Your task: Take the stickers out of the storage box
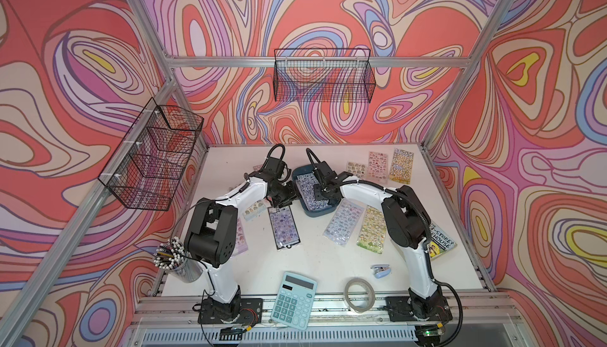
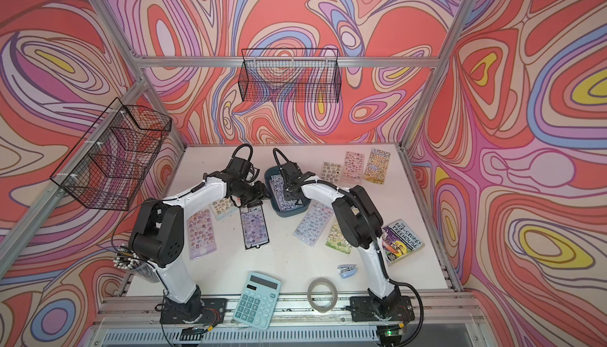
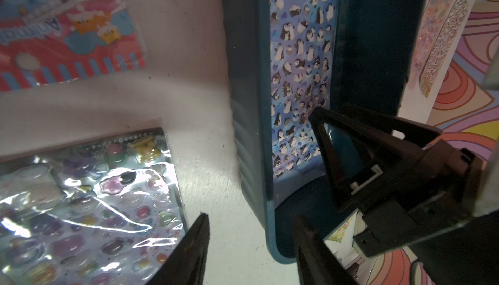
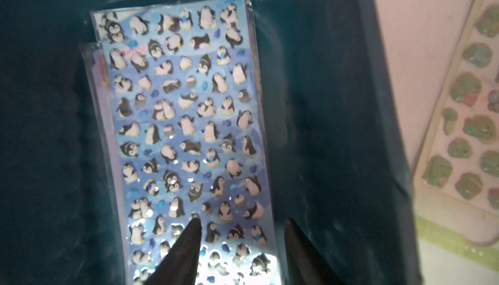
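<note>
The dark teal storage box (image 1: pixel 301 207) stands mid-table with a penguin sticker sheet (image 4: pixel 187 129) inside, on at least one other sheet. My right gripper hangs over the box, open, its fingertips above the lower part of the penguin sheet. My left gripper is open just left of the box's wall, above bare table beside a purple bubbly sticker sheet (image 3: pixel 104 222), with nothing between its fingers. The right gripper's black body also shows over the box in the left wrist view.
Several sticker sheets (image 1: pixel 343 223) lie around the box. A calculator (image 1: pixel 294 299), tape roll (image 1: pixel 351 281), stapler (image 1: pixel 380 271) and book (image 2: pixel 401 239) are toward the front and right; wire baskets hang on the frame. The front middle has bare table.
</note>
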